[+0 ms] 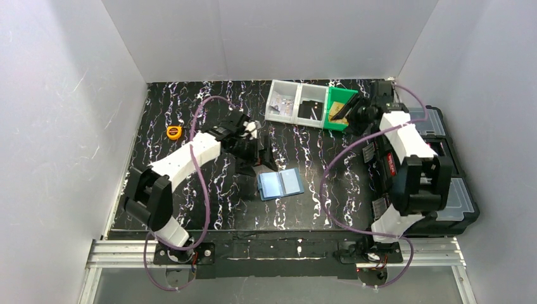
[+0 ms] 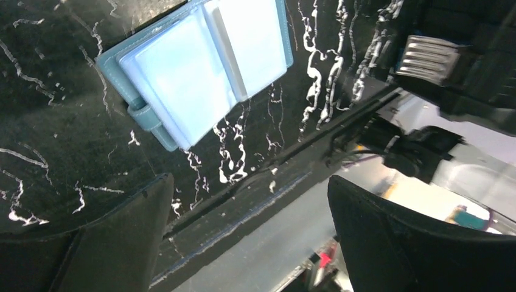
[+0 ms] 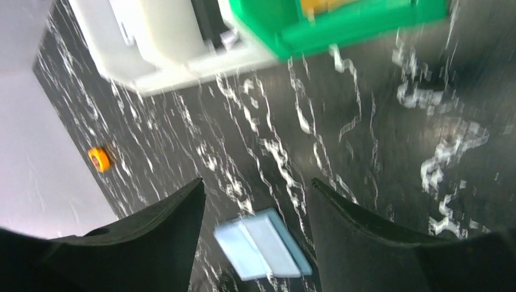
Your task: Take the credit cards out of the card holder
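The card holder [image 1: 280, 184], blue with clear sleeves, lies spread flat on the dark marbled table near the front middle. In the left wrist view both sleeve pages of the holder [image 2: 188, 79] look pale blue, and no card stands out in them. My left gripper [image 1: 258, 163] hovers by the holder's back left side, fingers apart and empty. Over the green bin [image 1: 334, 94] at the back is my right gripper [image 1: 344, 122], open with nothing between its fingers. A tan card-like item [image 1: 337, 112] rests in that bin, partly hidden by the right gripper.
Left of the green bin are two white bins, one with clear pieces [image 1: 282, 103], the other with dark items [image 1: 310, 109]. An orange tape measure [image 1: 174, 132] sits at the left. A black toolbox [image 1: 453, 190] lines the right side. Open table surrounds the holder.
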